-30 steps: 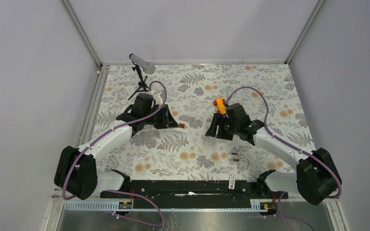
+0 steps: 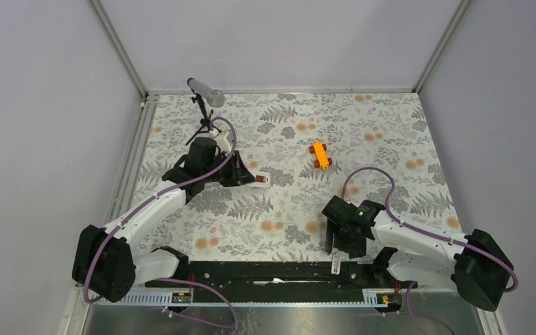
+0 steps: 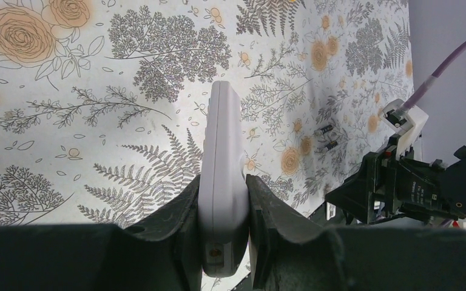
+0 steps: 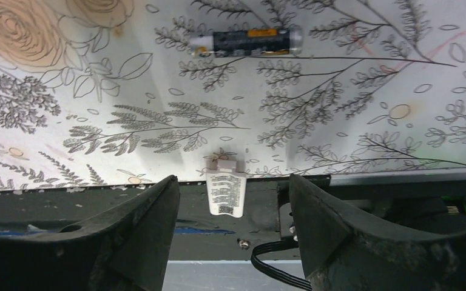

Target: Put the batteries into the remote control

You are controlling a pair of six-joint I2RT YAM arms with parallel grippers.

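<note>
The white remote (image 2: pixel 261 179) is held in my left gripper (image 2: pixel 243 178) over the left-middle of the mat; in the left wrist view it stands pale between the shut fingers. My right gripper hangs at the front right, fingers apart and empty. Below it a dark battery (image 4: pixel 246 42) lies on the mat, and a small white battery cover (image 4: pixel 225 193) rests at the front edge. In the left wrist view two batteries (image 3: pixel 329 145) lie near the right gripper.
A yellow toy car (image 2: pixel 320 155) with red wheels stands at the middle back. A tripod with a cylinder (image 2: pixel 205 93) stands at the back left. The mat (image 2: pixel 384 118) is otherwise clear.
My right gripper has moved from the middle toward the front edge, now covering the batteries in the top view. The left arm has shifted very slightly.
</note>
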